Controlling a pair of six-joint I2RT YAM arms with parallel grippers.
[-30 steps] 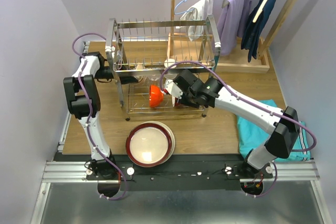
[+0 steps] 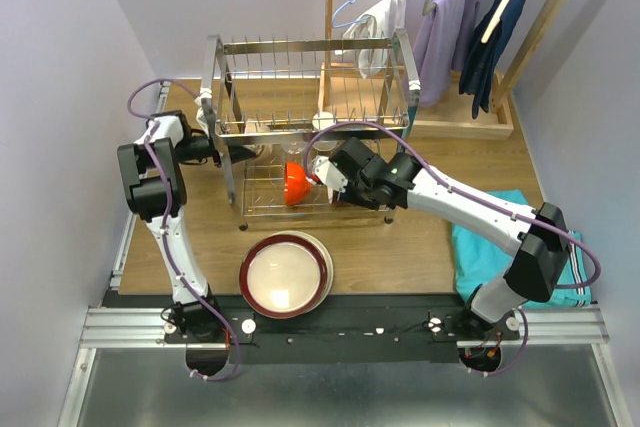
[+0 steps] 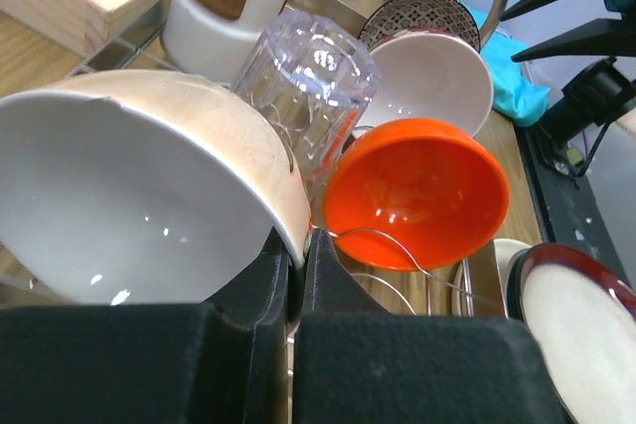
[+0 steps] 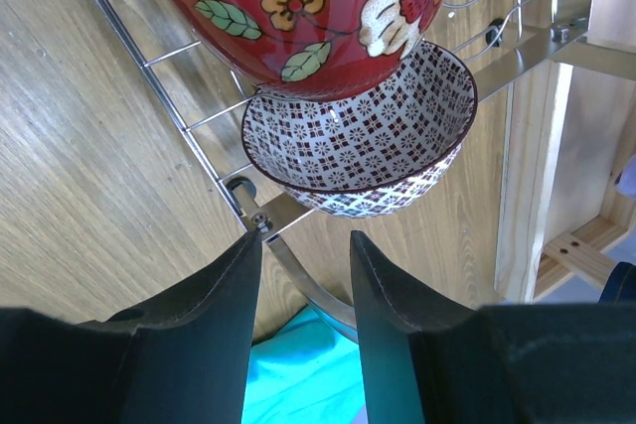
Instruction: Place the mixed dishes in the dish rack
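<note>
In the left wrist view my left gripper is shut on the rim of a white bowl (image 3: 129,196) with a pale peach outside, inside the rack (image 2: 228,202). An orange bowl (image 3: 417,206), a clear glass (image 3: 313,86) and a pink-white bowl (image 3: 427,76) sit beside it. My right gripper stands open in the right wrist view, near a red floral bowl (image 4: 298,22) and a patterned bowl (image 4: 358,136) in the rack, nothing between its fingers. A red-rimmed plate (image 2: 280,275) lies on another plate in front of the rack.
A turquoise cloth (image 2: 470,257) lies at the right. A wooden clothes stand (image 2: 470,129) is behind the rack. A white-and-brown cup (image 3: 219,27) stands behind the glass. The table left of the plates is clear.
My left arm has shifted slightly toward the front of the table at the rack's left side. The right arm and plates look unchanged.
</note>
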